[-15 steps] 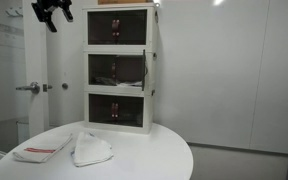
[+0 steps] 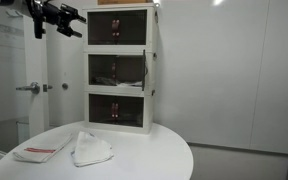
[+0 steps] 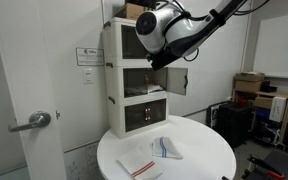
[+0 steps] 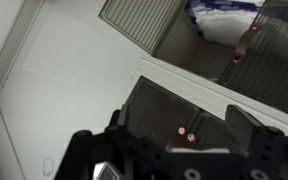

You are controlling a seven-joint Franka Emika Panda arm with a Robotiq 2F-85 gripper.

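My gripper (image 2: 76,25) hangs at the upper left of exterior view 1, in the air level with the top of the cabinet and pointing towards it. In the wrist view its dark fingers (image 4: 246,127) stand wide apart, with nothing held between them. The white three-tier cabinet (image 2: 119,48) has dark see-through doors with reddish handles. Its middle compartment (image 4: 212,40) is partly open, one door (image 4: 149,18) swung outward, and pale cloth-like items (image 4: 222,20) lie inside. Two cloths rest on the table: a white one with a red stripe (image 2: 44,147) and a plainer white one (image 2: 91,149).
The cabinet stands at the back of a round white table (image 2: 149,155), whose right side is clear. A door with a lever handle (image 3: 29,122) is at the left. Shelves with boxes (image 3: 249,88) stand farther right.
From hanging downward, my gripper has swung to point right, towards the cabinet, and shifted right. Cabinet and cloths look unmoved.
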